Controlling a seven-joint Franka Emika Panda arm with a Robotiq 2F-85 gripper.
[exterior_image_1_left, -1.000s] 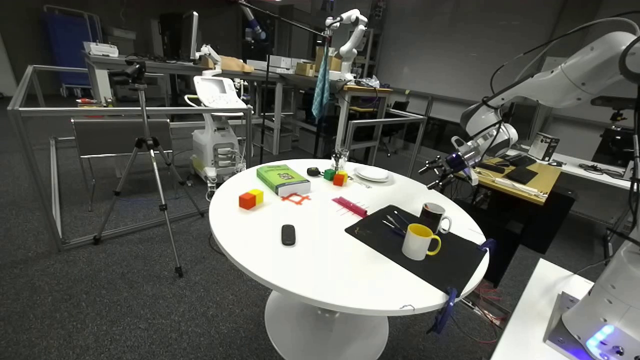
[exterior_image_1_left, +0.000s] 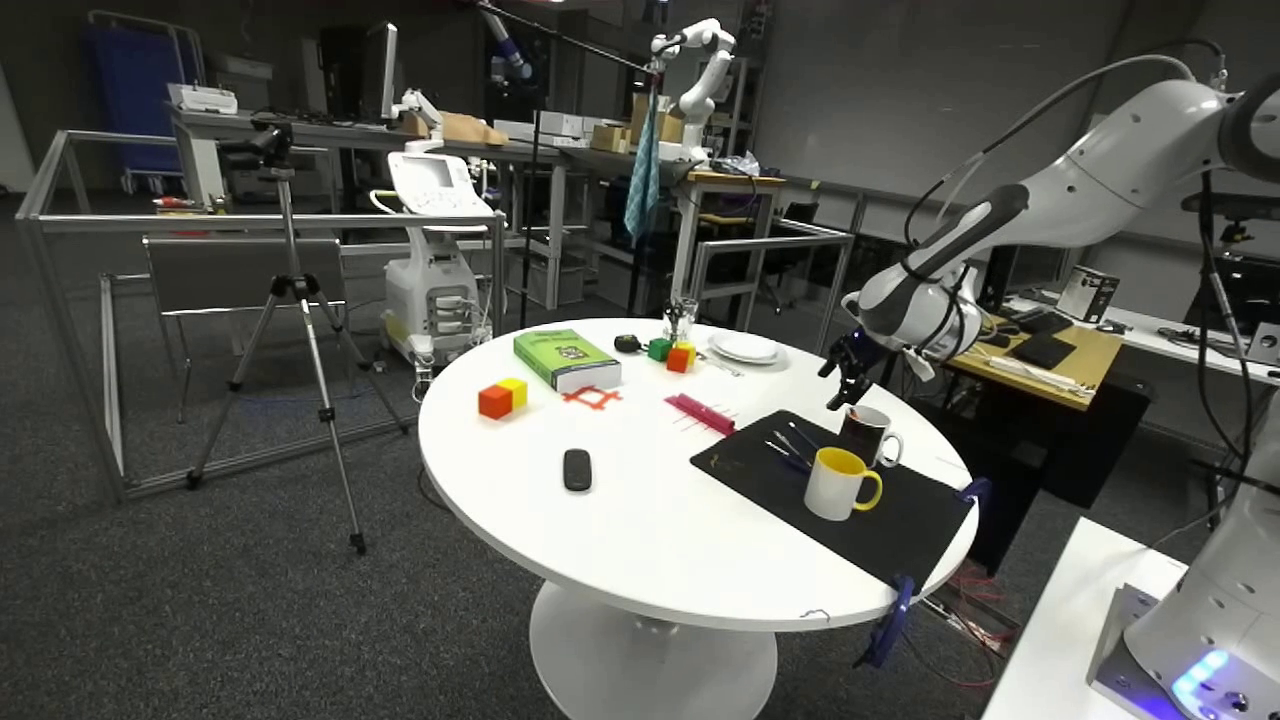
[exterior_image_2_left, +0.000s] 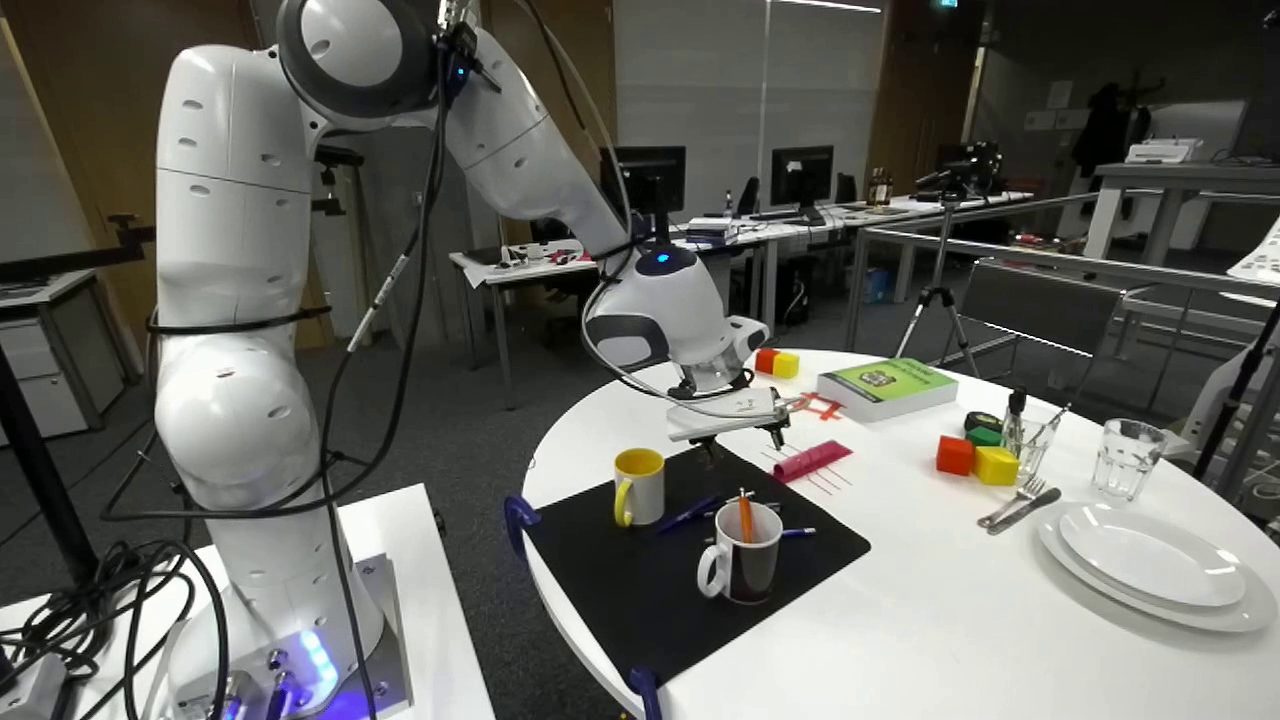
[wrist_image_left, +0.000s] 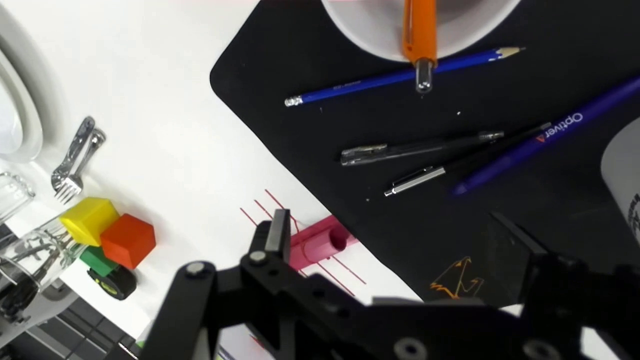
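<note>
My gripper is open above the black mat (wrist_image_left: 252, 84), with nothing between its spread fingers. On the mat in the wrist view lie a blue pencil (wrist_image_left: 360, 86), a clear pen (wrist_image_left: 414, 149), a slim pen with a silver end (wrist_image_left: 417, 180) and a purple pen (wrist_image_left: 540, 141). An orange pen (exterior_image_2_left: 746, 518) stands in the dark-and-white mug (exterior_image_2_left: 753, 566). Close by is a white mug with a yellow inside (exterior_image_2_left: 648, 494). A pink holder (wrist_image_left: 318, 243) sits past the mat's edge, partly behind the left finger.
Red (wrist_image_left: 128, 241), yellow and green blocks stand beside a glass holding utensils, with an empty glass nearby. A knife, a fork and stacked plates (exterior_image_2_left: 1152, 564) lie near them. Farther off are a green book (exterior_image_1_left: 564, 358), a dark oblong device (exterior_image_1_left: 577, 469) and two more blocks. Blue clamps (exterior_image_1_left: 890, 624) grip the table edge.
The arm has swung down and inward over the table. The gripper, earlier held higher and farther right in exterior view 1, now points downward near the mugs. The tabletop objects look unmoved.
</note>
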